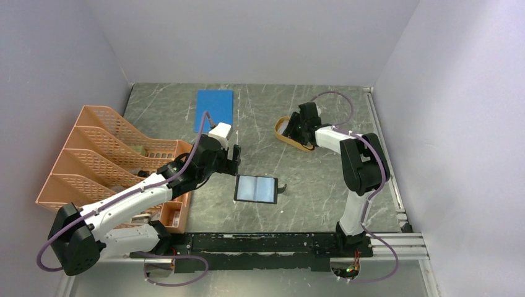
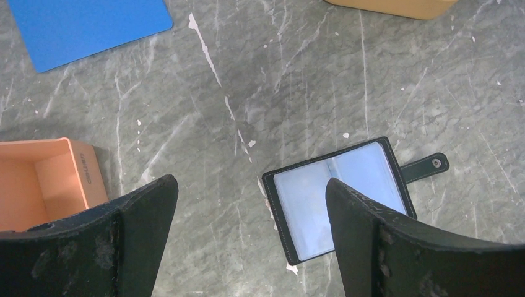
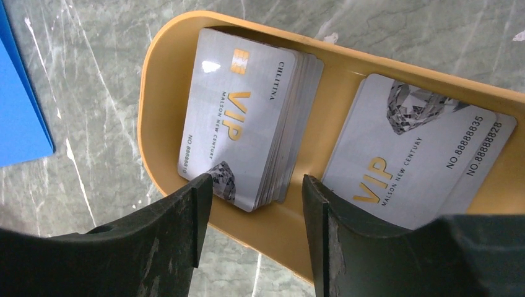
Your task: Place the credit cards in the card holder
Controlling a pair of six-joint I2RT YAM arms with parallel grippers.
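The black card holder (image 1: 256, 189) lies spread on the table below the middle, its clear sleeves upward and its snap strap pointing right; the left wrist view shows the holder (image 2: 365, 176) too. My left gripper (image 1: 232, 160) hangs over the table up and left of it, open and empty. Silver VIP credit cards (image 3: 238, 117) lie fanned at one end of a tan tray (image 3: 155, 74), with another pile of cards (image 3: 402, 154) beside them. Just above the tray, my right gripper has its fingers apart near the first stack's lower edge, nothing gripped between them.
A blue mat (image 1: 214, 108) lies at the back left. An orange slotted rack (image 1: 117, 154) fills the left side, under the left arm. Bare table (image 1: 260, 148) stretches between the holder and the tan tray.
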